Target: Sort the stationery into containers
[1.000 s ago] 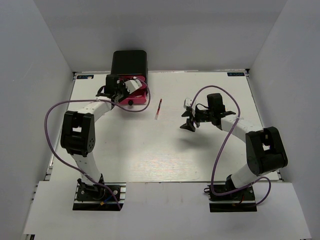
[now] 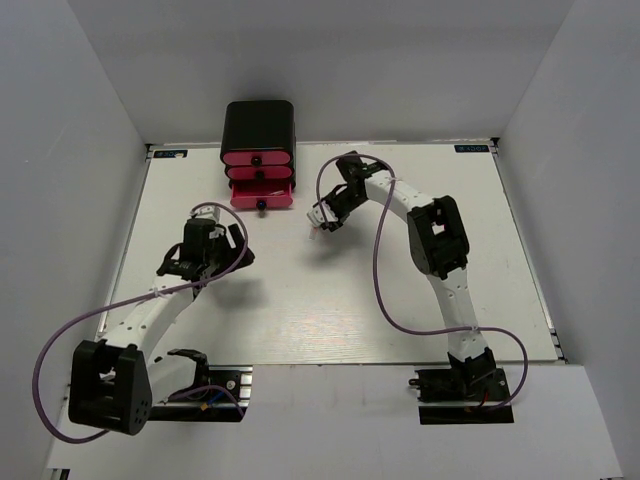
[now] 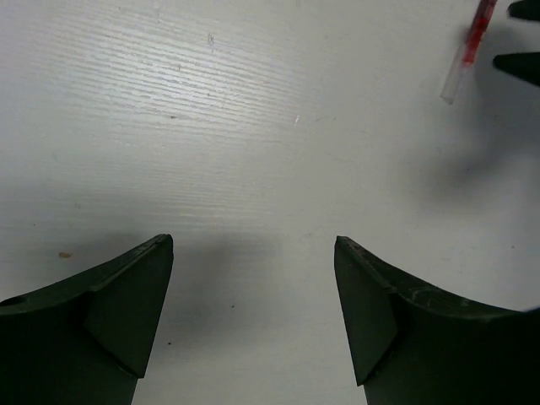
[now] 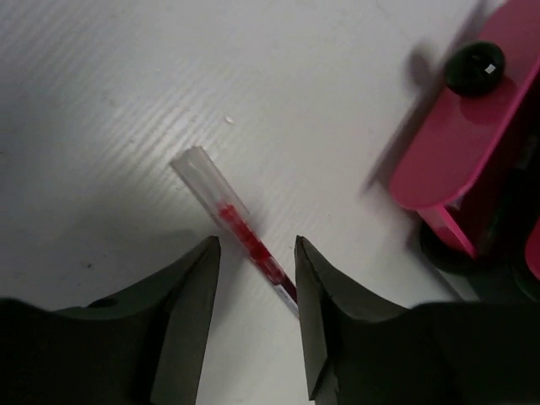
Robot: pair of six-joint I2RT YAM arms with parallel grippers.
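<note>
A red pen with a clear cap (image 4: 236,224) lies on the table, tilted across the right wrist view. My right gripper is over it, fingers apart around its lower part; nothing shows clearly gripped. In the top view it partly hides the pen. The same pen (image 3: 471,44) shows at the top right of the left wrist view. My left gripper stands open over bare table, left of the pen. The black box with pink drawers (image 2: 257,130) stands at the back, its bottom drawer (image 2: 262,200) pulled out.
The drawer's pink front and black knob (image 4: 474,67) are close beside the pen in the right wrist view. The table's centre and front (image 2: 320,310) are clear, as is the far right behind the right arm.
My left gripper has moved back from the drawers toward the front left. My right gripper has swung leftward and back, from open table to over the pen.
</note>
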